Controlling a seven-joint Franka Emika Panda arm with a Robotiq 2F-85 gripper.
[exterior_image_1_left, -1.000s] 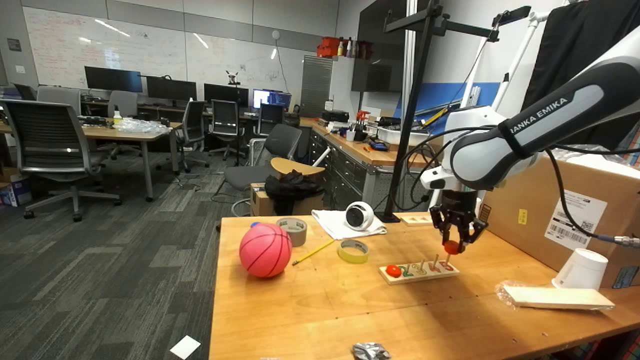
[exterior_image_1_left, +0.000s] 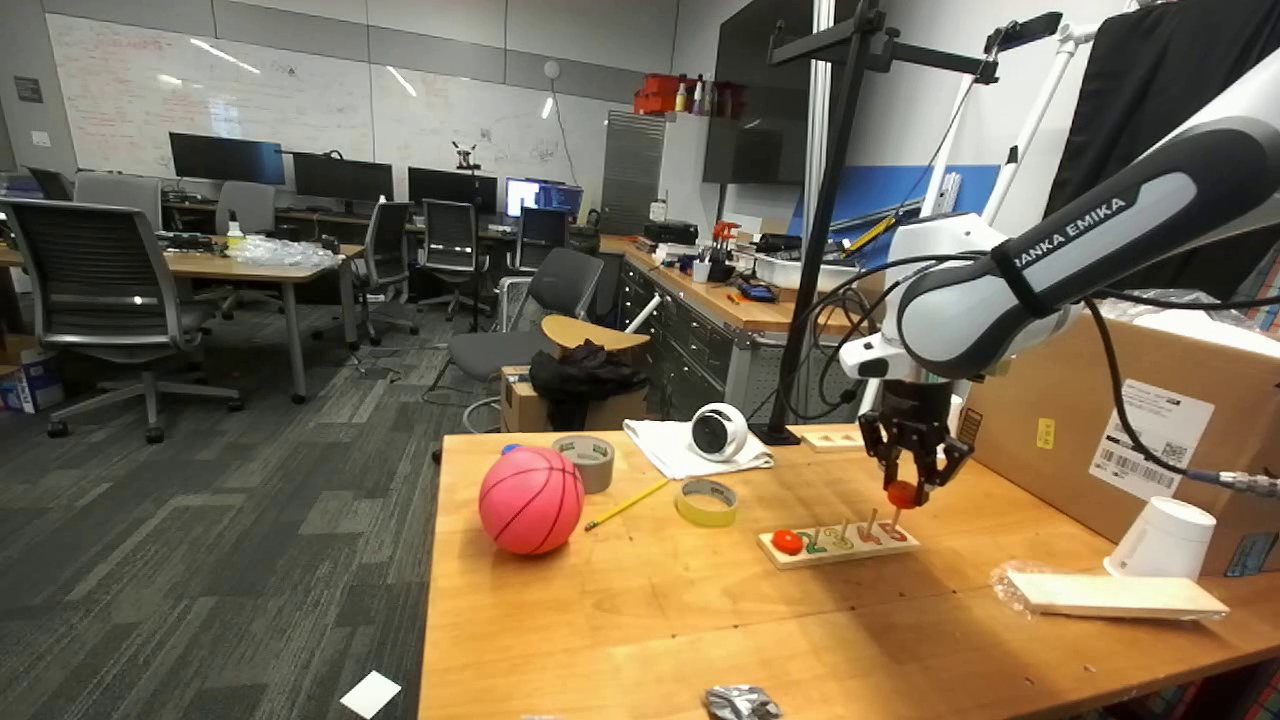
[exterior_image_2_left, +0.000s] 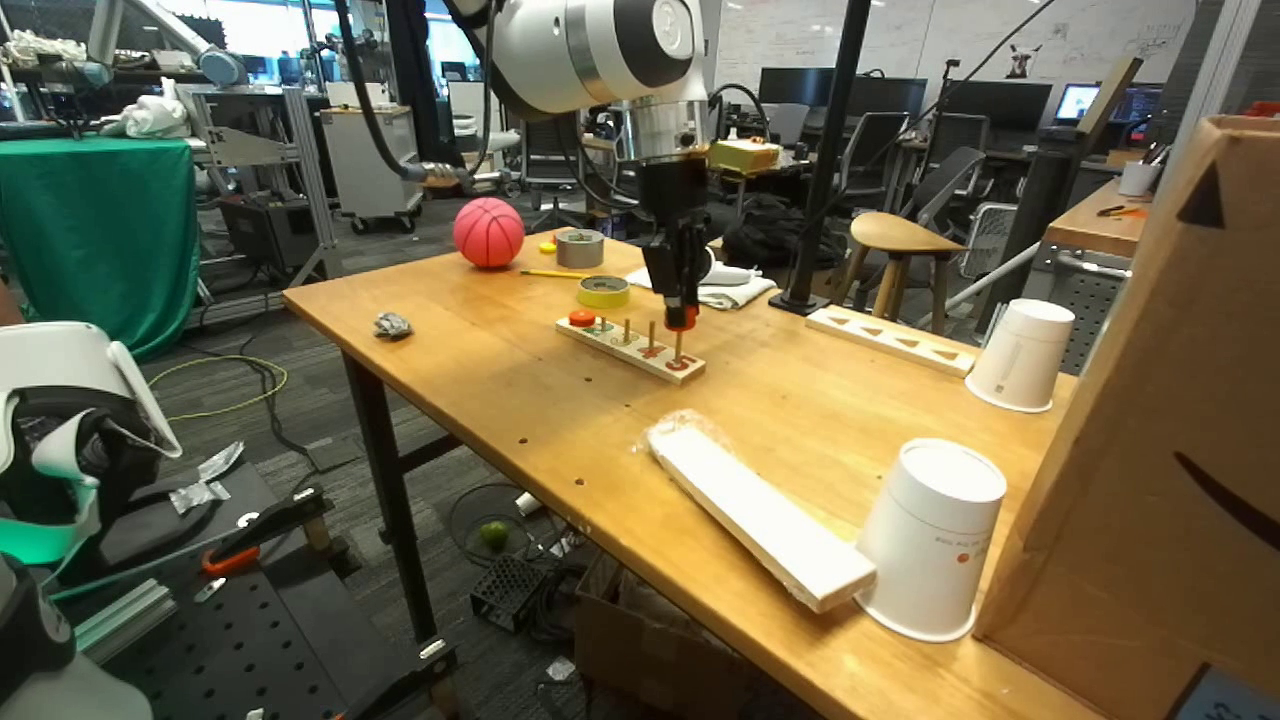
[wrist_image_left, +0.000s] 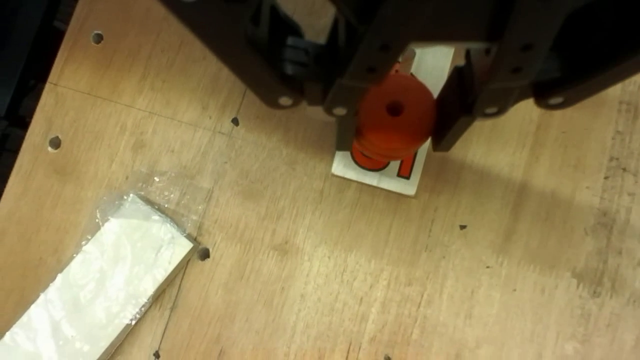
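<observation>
My gripper is shut on red rings (wrist_image_left: 397, 111), which look stacked, with a centre hole facing up in the wrist view. They are held at the top of the peg at the "5" end of the wooden number board (exterior_image_2_left: 618, 348). Whether the peg has entered the hole cannot be told. At the board's other end a red ring (exterior_image_1_left: 787, 541) sits low; the pegs between (exterior_image_2_left: 626, 330) are bare. In exterior view 2, the gripper's fingers (exterior_image_2_left: 673, 306) point straight down over the board and partly hide the held red piece.
A plastic-wrapped wooden bar (exterior_image_2_left: 750, 510) and white cups (exterior_image_2_left: 936, 528) stand near the large cardboard box (exterior_image_1_left: 1140, 420). Yellow tape (exterior_image_1_left: 707, 503), a pencil (exterior_image_1_left: 626, 505) and a pink ball (exterior_image_1_left: 531, 500) lie left of the board. Bare table lies in front of it.
</observation>
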